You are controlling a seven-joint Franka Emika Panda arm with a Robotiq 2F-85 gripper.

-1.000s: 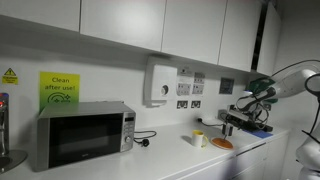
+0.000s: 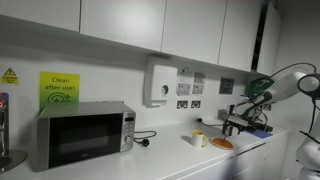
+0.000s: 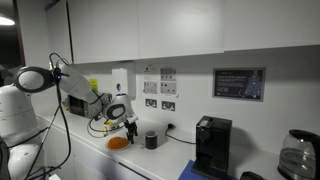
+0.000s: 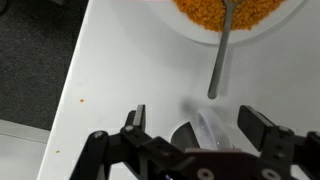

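Near the counter edge lies a plate of orange grains (image 3: 118,143), which also appears as an orange disc (image 2: 221,143) in exterior view 1. A spoon (image 4: 219,68) rests in the grains, its grey handle reaching over the rim toward my gripper. My gripper is open above the white counter, beside the plate. Below and between its fingers shows a white and dark rounded object (image 4: 205,130); the gripper partly covers it, and I cannot tell what it is.
A dark mug (image 3: 151,140) stands beside the plate. A yellow-and-white mug (image 2: 198,138) is on its other side. The microwave (image 2: 85,134), coffee machine (image 3: 212,146) and glass jug (image 3: 298,153) stand farther off. A few loose grains (image 4: 82,100) lie by the counter's edge.
In exterior view 1 the arm has come down somewhat toward the counter near the plate. The plate and mugs look unmoved.
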